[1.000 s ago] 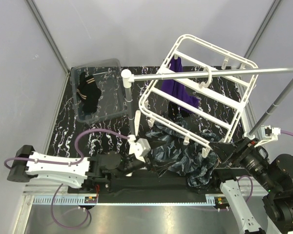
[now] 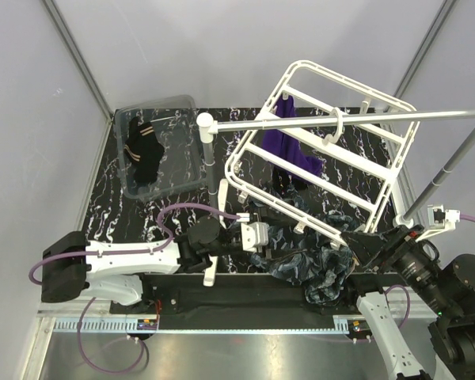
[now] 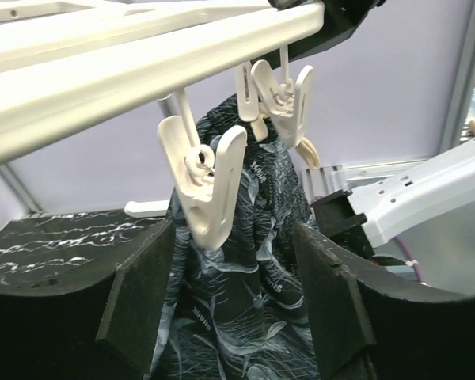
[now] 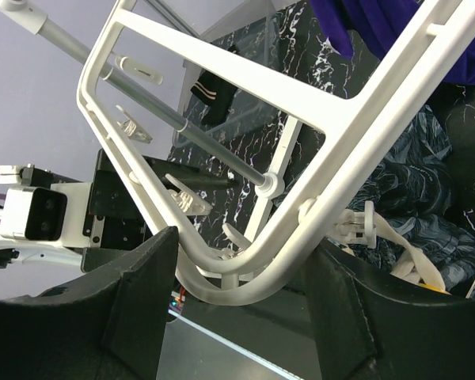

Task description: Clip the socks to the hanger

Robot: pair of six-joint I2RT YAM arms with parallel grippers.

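Note:
The white clip hanger (image 2: pixel 332 150) hangs tilted from a rail. Beneath it hangs a purple sock (image 2: pixel 289 146), with black fabric below. A black sock with tan stripes (image 2: pixel 145 152) lies in the clear bin at the left. My left gripper is open, no cloth between its fingers; a hanger clip (image 3: pixel 206 186) appears ahead of it, in line with the gap. My right gripper is at the hanger's near right corner, its fingers parted on either side of the rim; whether both touch is unclear.
The clear bin (image 2: pixel 160 190) stands at the left. Grey patterned dark cloth (image 2: pixel 301 265) lies below the hanger's near edge. A rail post (image 2: pixel 210 170) rises close to the left arm. Black marbled table (image 2: pixel 103 222) is partly covered by the clear bin at the left.
My left arm has moved right and its gripper has turned, closing in on the hanger's near edge. The hanger has shifted slightly. The right arm is almost unmoved.

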